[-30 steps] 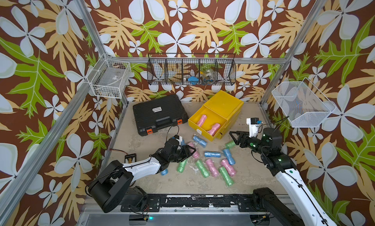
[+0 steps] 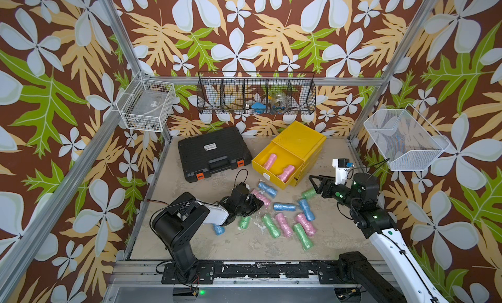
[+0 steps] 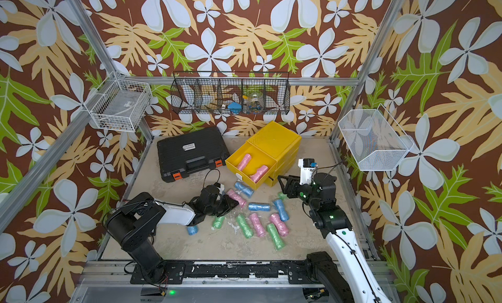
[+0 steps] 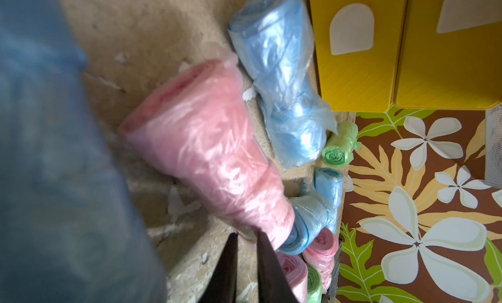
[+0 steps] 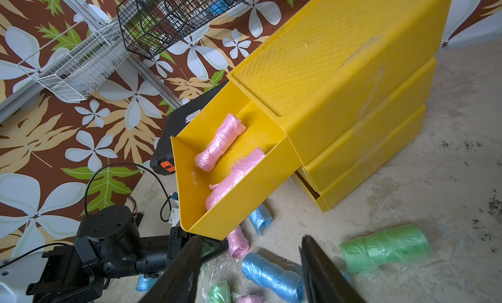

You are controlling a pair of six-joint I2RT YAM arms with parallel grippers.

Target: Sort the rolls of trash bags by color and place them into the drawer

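Observation:
Two pink rolls [image 5: 222, 140] lie in the open top drawer [image 5: 180, 198] of the yellow cabinet [image 2: 300, 138]. Outside it, a pink roll [image 4: 214, 151] rests on the table in front of my left gripper, whose fingers stand a little apart near its lower end, with no roll visibly gripped. A blurred blue roll [image 4: 68, 161] fills the left side of that view. My right gripper hovers open and empty, in front of the cabinet. A green roll [image 5: 384, 248] lies to its right on the table; blue rolls [image 2: 284, 206] lie nearby.
More green rolls [image 2: 270, 225] and pink rolls [image 2: 306, 224] are scattered across the middle of the table. A black case [image 2: 214, 152] stands left of the cabinet. Wire baskets [image 2: 256, 96] hang on the walls. Bare table [image 5: 418, 182] lies right of the cabinet.
My left arm has swung right and its gripper has shifted slightly right over the pink roll. The right arm has shifted slightly right. The rolls in the drawer have not moved.

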